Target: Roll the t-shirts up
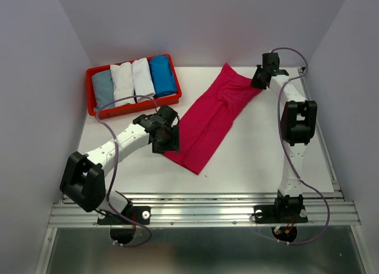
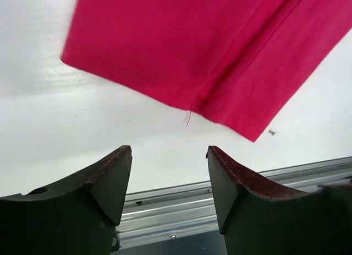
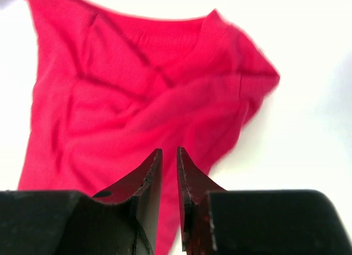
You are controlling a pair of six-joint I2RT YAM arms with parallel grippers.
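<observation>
A magenta t-shirt (image 1: 202, 125) lies stretched diagonally across the white table, its bunched, wrinkled end at the back right. My left gripper (image 1: 166, 147) is open above its front-left end; in the left wrist view nothing is between the fingertips, and the shirt's edge lies beyond them. My right gripper (image 1: 258, 83) is over the back-right end. In the right wrist view its fingers (image 3: 190, 202) stand close together, narrowly apart above the red cloth (image 3: 110, 134), with no cloth visibly caught between them.
A red bin (image 1: 89, 92) at the back left holds several folded shirts in grey, white and blue. The table is clear at the front and right of the shirt. Walls bound the table at back and sides, and a metal rail runs along the front.
</observation>
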